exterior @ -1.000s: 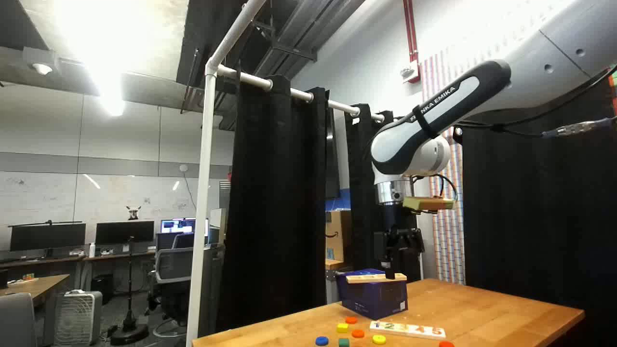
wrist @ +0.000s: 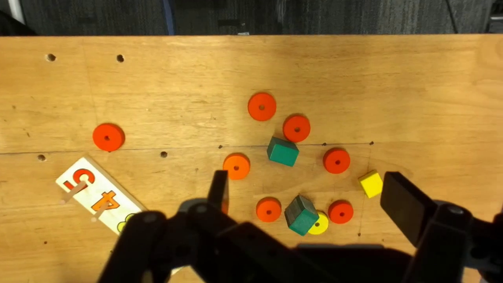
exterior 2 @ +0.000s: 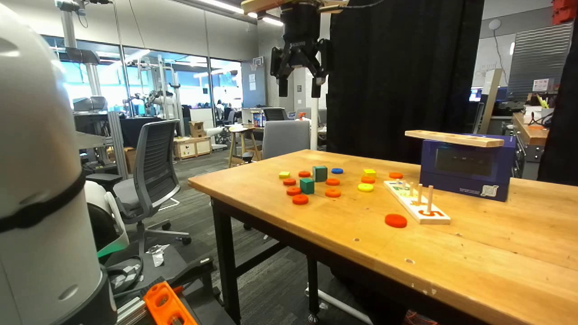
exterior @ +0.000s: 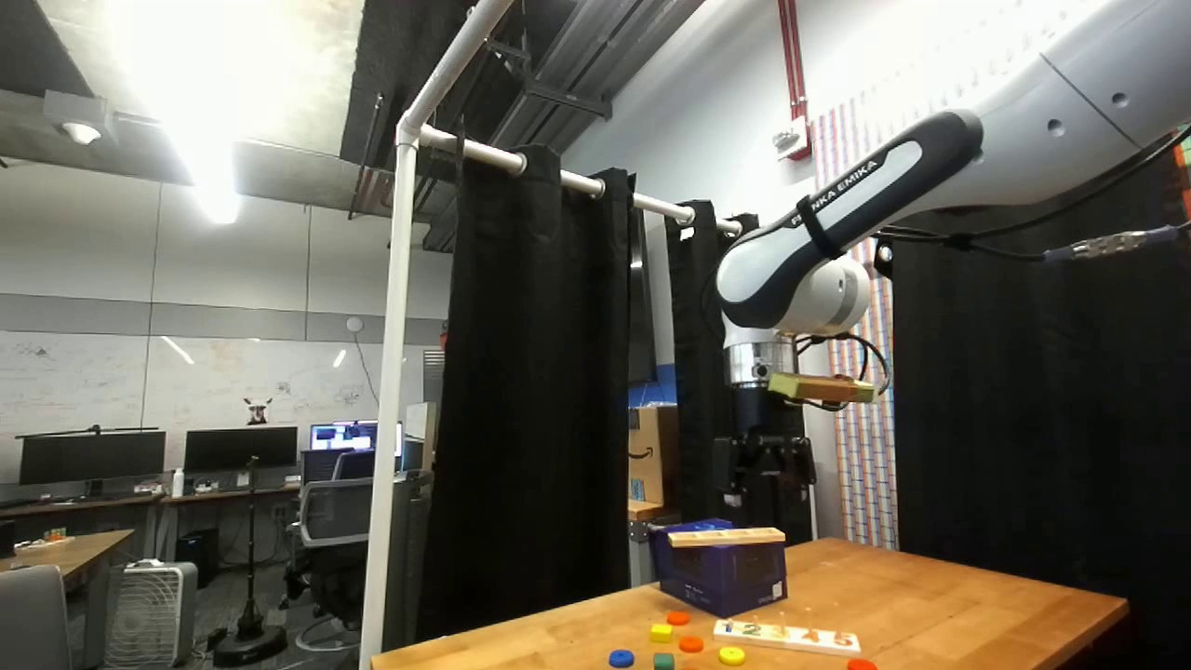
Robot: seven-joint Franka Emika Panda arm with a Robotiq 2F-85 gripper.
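My gripper hangs well above the table with its fingers spread and nothing between them. In exterior view 2, a wooden board lies across the top of a dark blue box, to the right of the gripper. A white board with coloured numbers and upright pegs rests on the table in front of the box. Orange-red rings, green blocks, a yellow block and a yellow ring are scattered below. The gripper's fingers hide part of the table in the wrist view.
One orange-red ring sits apart, near the numbered board. A blue ring lies at the far side of the table. The table's near edge in exterior view 2 is clear, as is its right end.
My gripper has barely moved, and its fingers are now spread wide. Board, box and table pieces look unmoved.
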